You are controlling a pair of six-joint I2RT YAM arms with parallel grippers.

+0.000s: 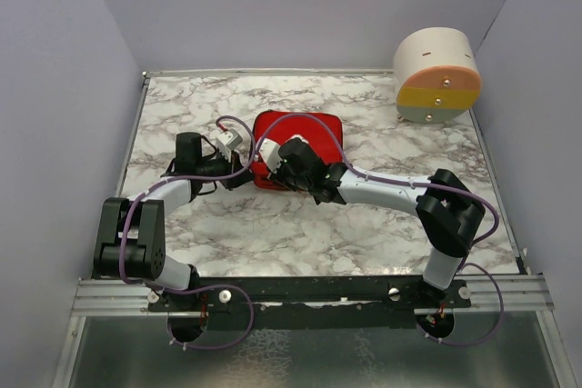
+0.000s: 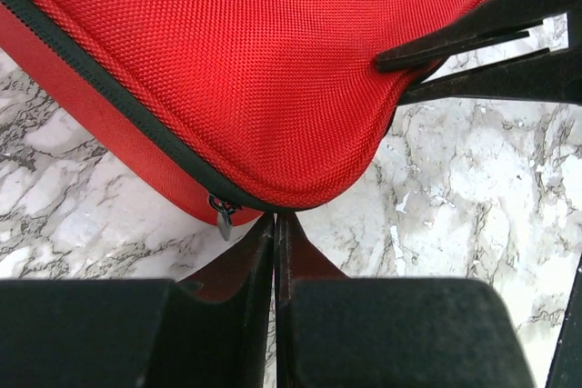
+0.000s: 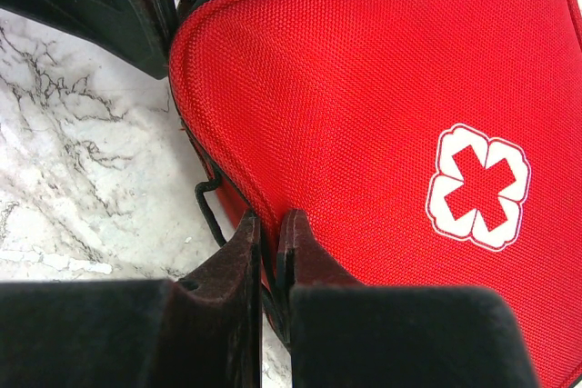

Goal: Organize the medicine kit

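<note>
The red medicine kit [image 1: 309,131] lies on the marble table with its white cross emblem in the right wrist view. My right gripper is shut on the kit's red fabric edge at the front. My left gripper is at the kit's front-left corner, its fingers nearly together just beside the zipper pull [image 2: 225,220]; whether anything is between them I cannot tell. Part of the kit is hidden under the arms in the top view.
A white cylindrical drawer unit [image 1: 432,52] with coloured drawers stands at the back right. The marble table [image 1: 382,243] is clear in front and at the back left.
</note>
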